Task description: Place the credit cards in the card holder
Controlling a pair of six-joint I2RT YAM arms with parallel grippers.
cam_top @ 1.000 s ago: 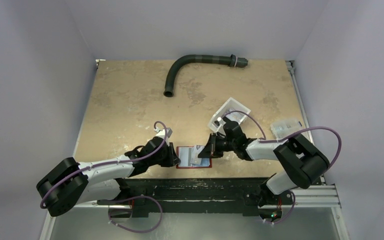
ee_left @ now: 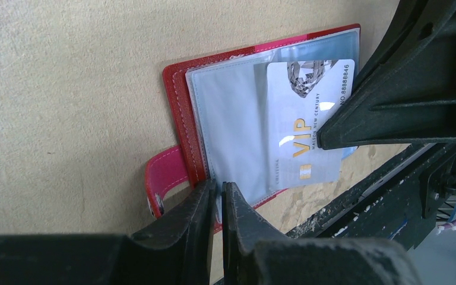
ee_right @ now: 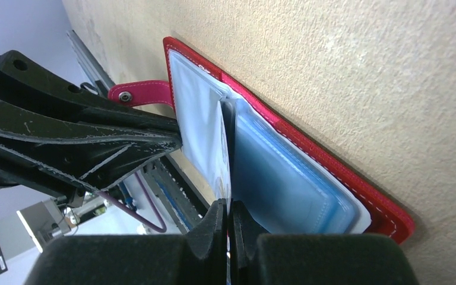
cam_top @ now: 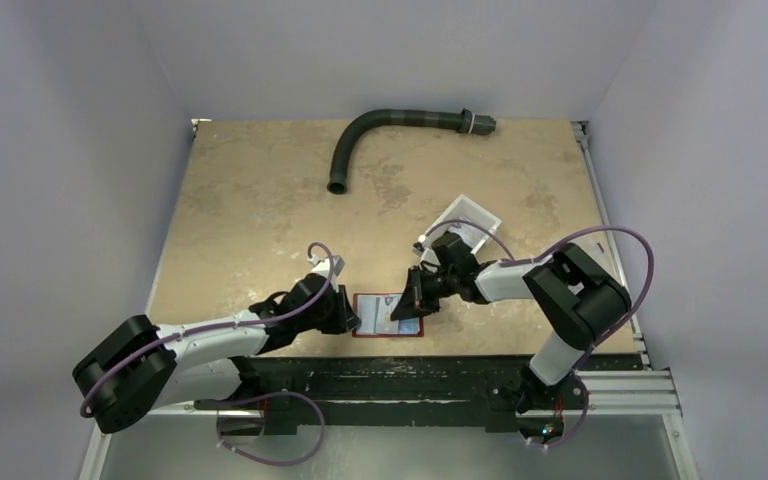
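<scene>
Open on the table near its front edge lies the card holder (cam_top: 365, 312), red with clear bluish sleeves. My left gripper is at the holder's left side, its fingertips nearly together on the sleeve edge. A white VIP card (ee_left: 291, 133) lies over the sleeves, its outer part covered in the left wrist view by the right gripper's finger (ee_left: 386, 107). Seen nearly edge-on in the right wrist view, the card (ee_right: 221, 163) runs between the fingertips of my right gripper. Whether the card's leading edge is inside a sleeve, I cannot tell.
Behind the right gripper stands a white tray (cam_top: 481, 211), partly hidden by the arm. A dark green hose (cam_top: 400, 118) curves across the back. The red strap (ee_right: 142, 93) sticks out from the holder. Table to the left is clear.
The right arm has shifted slightly left with the card, over the holder's sleeves. It now hides most of the clear box at the right. The left arm has stayed in place.
</scene>
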